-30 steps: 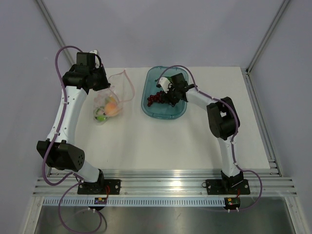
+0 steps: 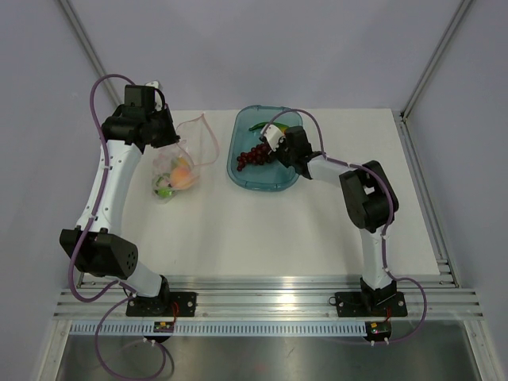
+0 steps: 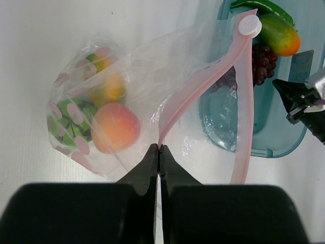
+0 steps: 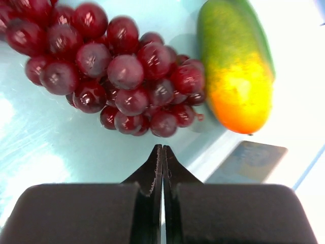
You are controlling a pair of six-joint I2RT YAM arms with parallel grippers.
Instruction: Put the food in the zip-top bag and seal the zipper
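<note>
My right gripper is shut with nothing between its fingers. Just beyond its tips in the right wrist view lies the bunch of red grapes (image 4: 127, 71), resting in the blue tray (image 2: 270, 182). A green-and-orange mango (image 4: 233, 66) touches or nearly touches the grapes' right end. On the left, the clear zip bag (image 3: 193, 51) has a pink zipper edge and a white slider (image 3: 250, 25); my left gripper is shut on that edge. An orange round fruit (image 3: 116, 127) and green-and-yellow food show inside the bag, whose mouth gapes open.
A green pepper (image 3: 266, 6) lies beside the mango in the tray. The tray's wall (image 3: 277, 154) stands close under the right gripper. Bare white table (image 2: 238, 238) spreads in front of the bag and tray.
My right gripper closed at the edge of the bunch of red grapes without getting hold of it. The right gripper has drawn back right from the grapes, which stay in the tray. The tray has shifted slightly left. The left arm is still.
</note>
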